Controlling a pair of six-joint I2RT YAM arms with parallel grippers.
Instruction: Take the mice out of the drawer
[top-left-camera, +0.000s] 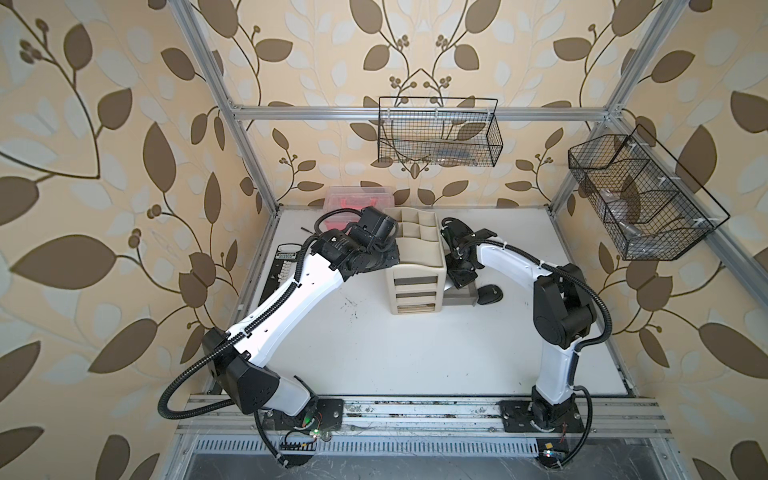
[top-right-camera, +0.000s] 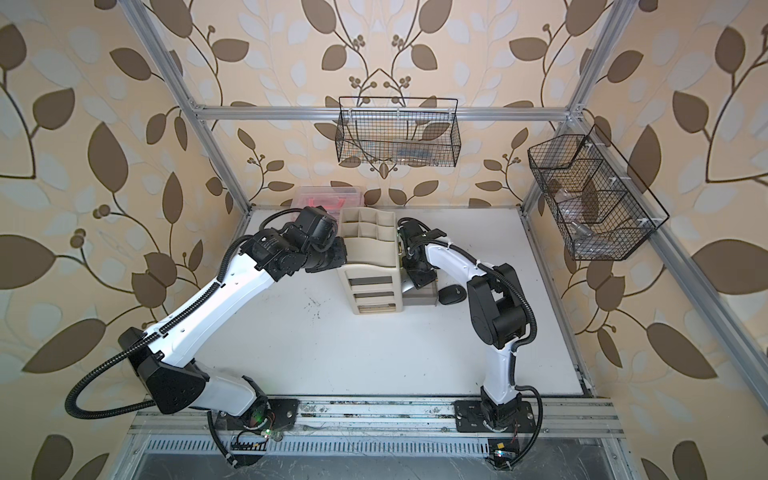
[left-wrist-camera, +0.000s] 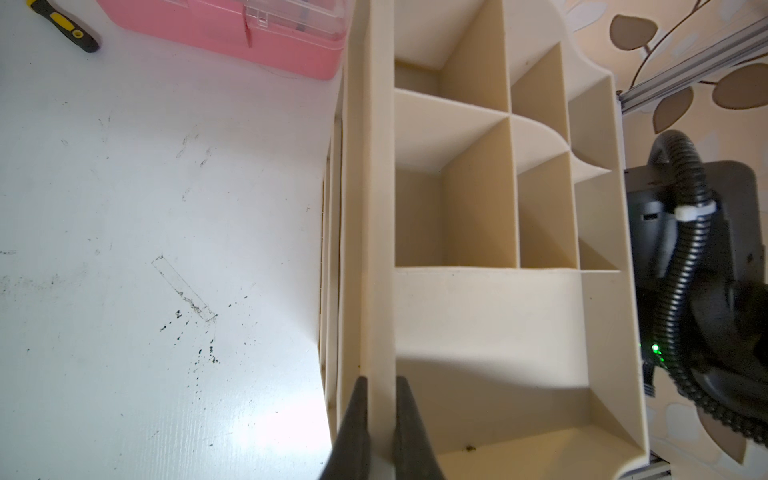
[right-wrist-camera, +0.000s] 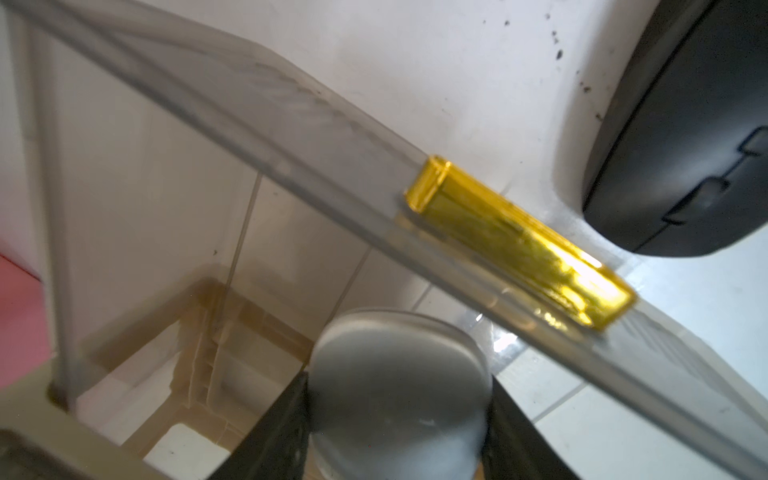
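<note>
The pulled-out clear drawer (right-wrist-camera: 496, 296), with a yellow handle on its front, juts right from the beige organizer (top-left-camera: 416, 276). A grey mouse (right-wrist-camera: 400, 384) is at the drawer, between the fingers of my right gripper. They lie close along both its sides; whether they grip it firmly does not show. A black mouse (right-wrist-camera: 688, 160) lies on the table just outside the drawer front, also seen as a black mouse (top-left-camera: 489, 294) from above. My left gripper is shut on the organizer's thin side wall (left-wrist-camera: 379, 240).
A pink box (left-wrist-camera: 272, 36) stands behind the organizer on the left, with a yellow-black handled tool (left-wrist-camera: 68, 28) beside it. A keyboard (top-left-camera: 278, 270) lies at the table's left. Wire baskets (top-left-camera: 438, 136) hang at the back and right. The front table is clear.
</note>
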